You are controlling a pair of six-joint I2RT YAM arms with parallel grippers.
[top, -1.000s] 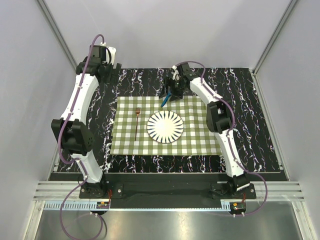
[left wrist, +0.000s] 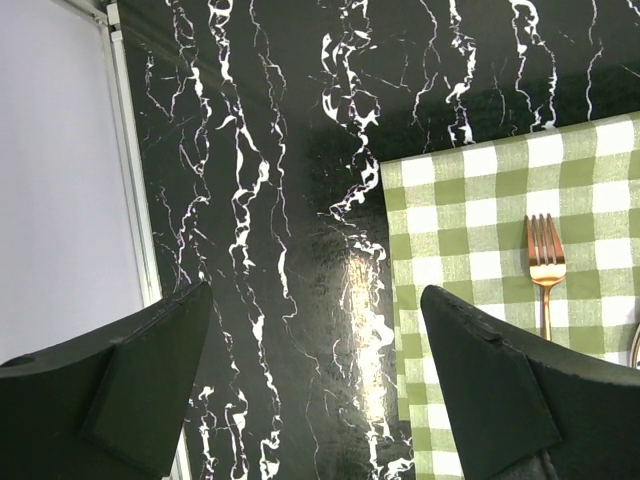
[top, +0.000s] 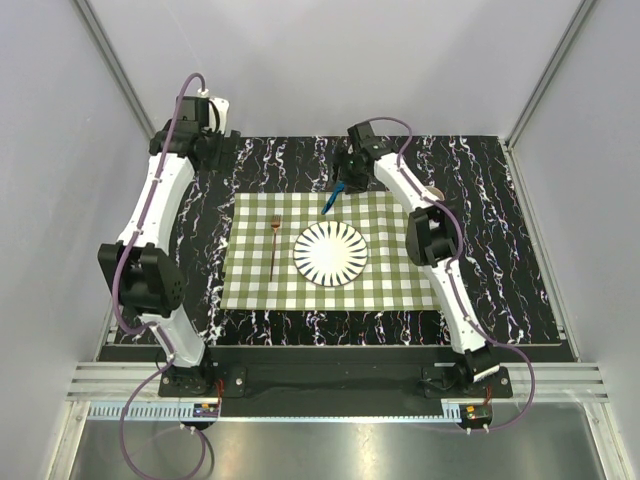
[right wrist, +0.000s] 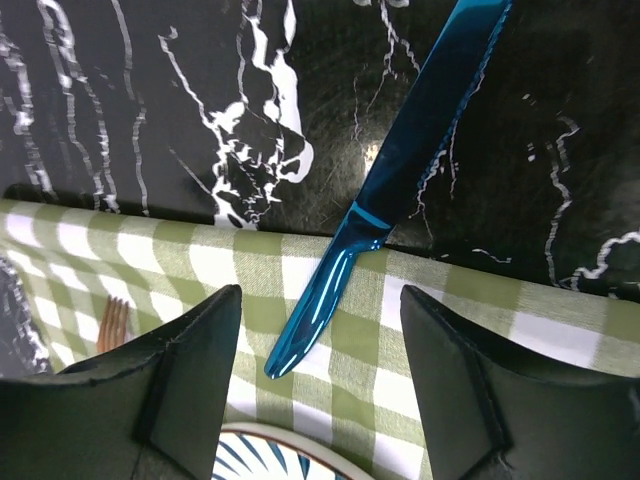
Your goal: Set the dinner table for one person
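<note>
A blue knife (right wrist: 381, 180) lies slanted across the far edge of the checked placemat (right wrist: 270, 262), its blade on the dark marble and its handle on the cloth. Above it hovers my right gripper, fingers part open, the knife handle showing in the gap without contact. The striped plate (top: 331, 253) rests on the placemat, with the copper fork (top: 275, 247) to its left. My left gripper is open and empty over bare marble, left of the placemat.
A round pale object (top: 434, 193) sits on the right, partly hidden by the right arm. Bare placemat lies right of the plate. Walls (top: 60, 180) border the table at the sides and back.
The right gripper's fingers have drawn closer together above the knife. The left arm has shifted slightly left. Knife, plate and fork have stayed in place.
</note>
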